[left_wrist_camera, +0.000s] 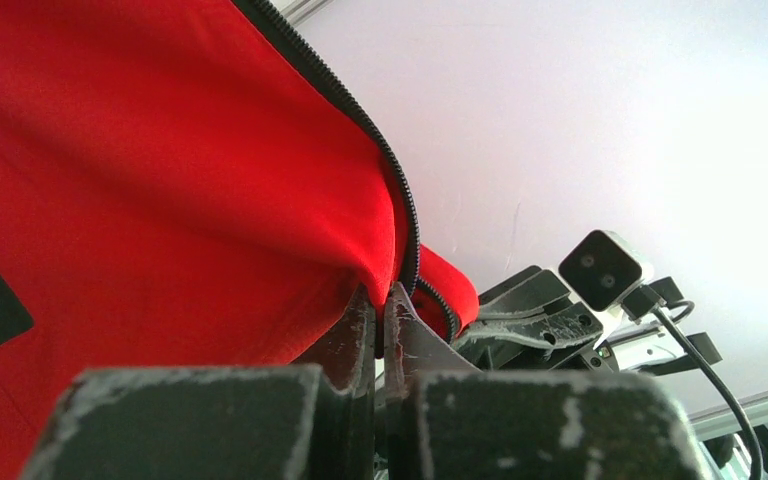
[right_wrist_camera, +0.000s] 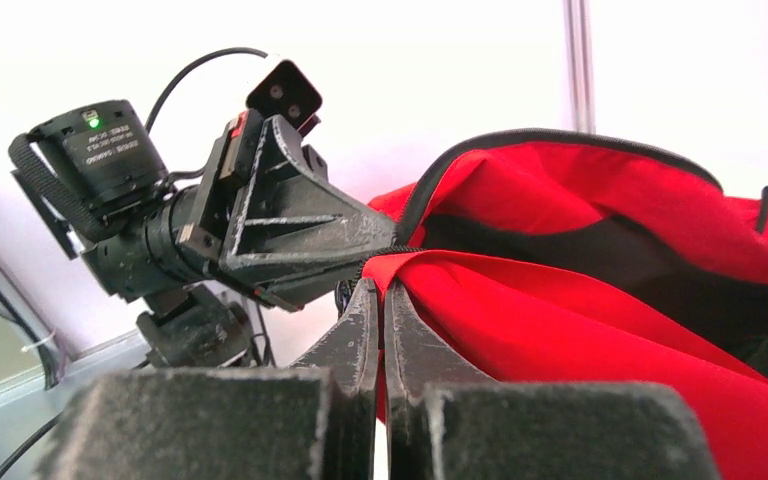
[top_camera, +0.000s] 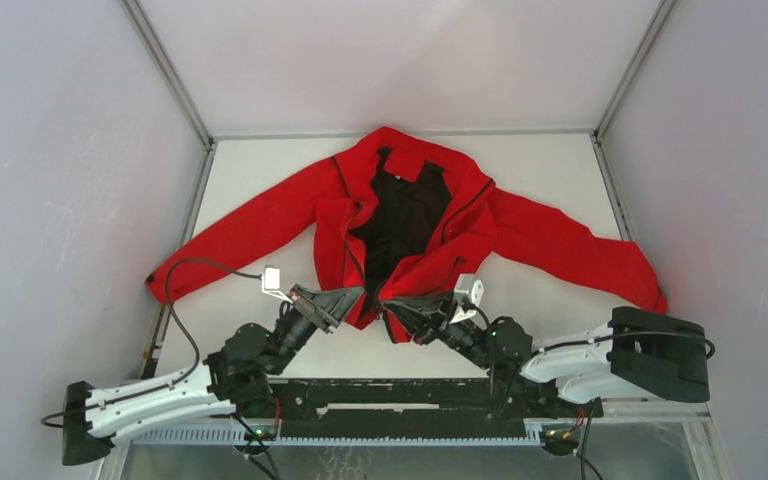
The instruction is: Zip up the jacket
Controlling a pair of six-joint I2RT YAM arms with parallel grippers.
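The red jacket (top_camera: 260, 215) lies spread on the white table, its front hanging open over a black lining (top_camera: 405, 215). Its two lower front corners come close together. My left gripper (top_camera: 363, 291) is shut on the left panel's lower edge; in the left wrist view red cloth runs into the fingertips beside a black zipper strip (left_wrist_camera: 409, 215). Shut on the other panel's bottom corner is my right gripper (top_camera: 383, 301), red cloth pinched at its tips in the right wrist view. The slider and pin cannot be made out between the fingers.
Both sleeves stretch outward, the right one (top_camera: 580, 250) reaching the side wall. White table (top_camera: 320, 360) shows bare in front of the jacket. A dark rail (top_camera: 380, 393) runs along the front edge. The two gripper tips are very near each other.
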